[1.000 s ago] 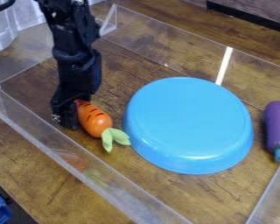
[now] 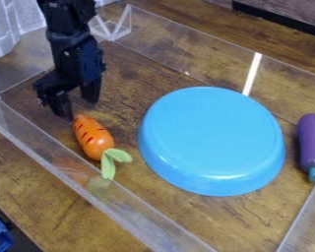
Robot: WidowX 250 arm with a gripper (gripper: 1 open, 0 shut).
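The black gripper (image 2: 71, 94) at the upper left points down, above and behind an orange toy carrot (image 2: 94, 137) with pale green leaves, which lies on the wooden surface near the clear left wall. The fingers appear spread, with nothing seen between them, though dark shapes make this hard to make out. The carrot is apart from the gripper.
A large blue disc (image 2: 211, 133) lies upside down or flat in the centre right. A purple toy eggplant (image 2: 310, 143) lies at the right edge. Clear walls border the left and front. The wood behind the disc is clear.
The gripper has risen and moved back, away from the carrot, which now lies uncovered, slightly left of where it was.
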